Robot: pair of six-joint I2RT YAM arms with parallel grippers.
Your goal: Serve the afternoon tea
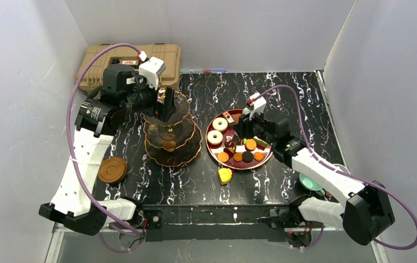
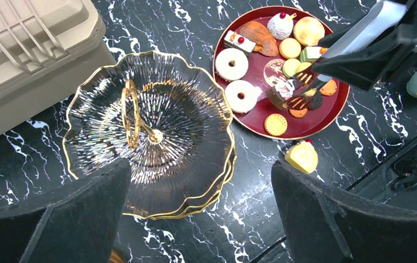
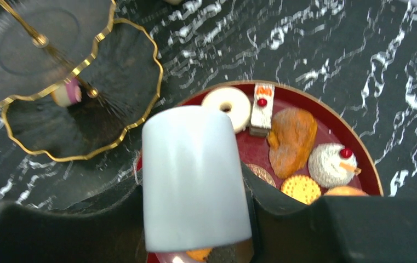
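My right gripper (image 1: 243, 127) is closed around the white handle of fork-tipped tongs (image 3: 192, 175) above the red plate (image 2: 258, 66). In the left wrist view, the tongs' gold tines (image 2: 295, 102) are at a small brown cake (image 2: 275, 97) with a pink-white top; I cannot tell whether they grip it. Donuts (image 2: 232, 64), biscuits and other pastries fill the plate. Over the black, gold-edged tiered stand (image 1: 173, 156), my left gripper stands open, nothing between its fingers. A small pink-and-cream piece (image 3: 70, 92) shows on a lower tier.
A yellow roll (image 2: 302, 158) lies on the table just off the plate's front edge. Behind the stand is a tan case (image 1: 165, 55). A brown round lid (image 1: 112, 170) lies at left, and a green cup (image 1: 310, 182) stands near the right arm's base.
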